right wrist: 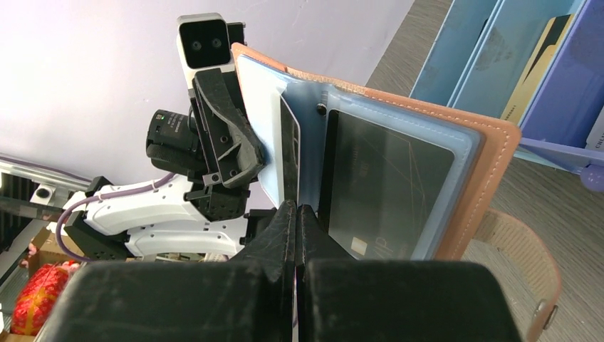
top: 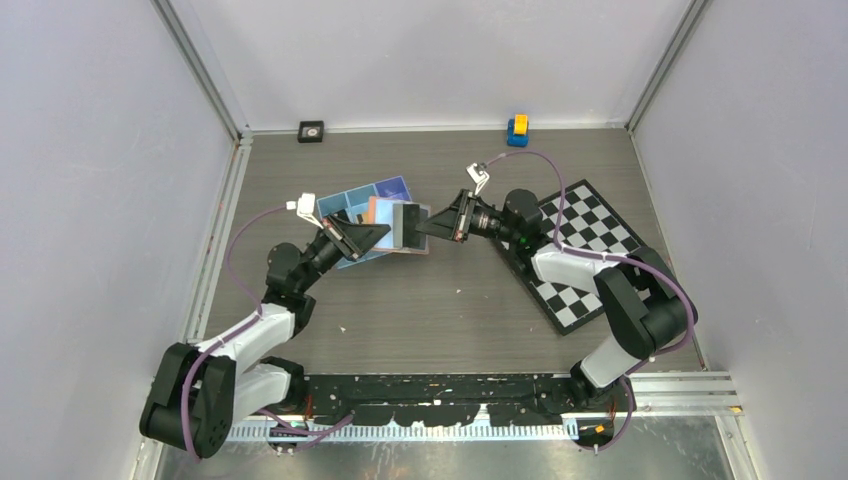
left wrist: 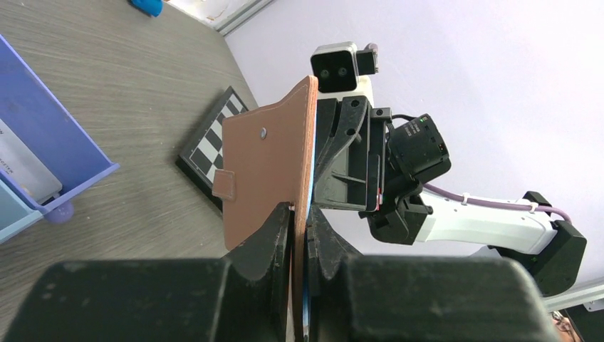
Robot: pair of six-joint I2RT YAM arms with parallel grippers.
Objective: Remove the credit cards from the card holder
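Note:
A brown card holder (left wrist: 263, 157) with clear bluish sleeves hangs opened above the table. My left gripper is shut on its edge. In the right wrist view, a dark card (right wrist: 388, 182) sits flat in a sleeve, and another thin card (right wrist: 290, 149), dark-faced with a pale edge, stands out from the left page. The tips of my right gripper are closed on this card's lower edge. From above, the thin card shows between both grippers. How much of it is still inside its sleeve cannot be told.
A blue compartment tray (top: 395, 188) lies behind and below the holder, with items inside. To the right, under the right arm, is a chessboard (top: 592, 225). A black box (top: 311, 132) and a blue-yellow toy (top: 518, 128) stand at the back. The front table is clear.

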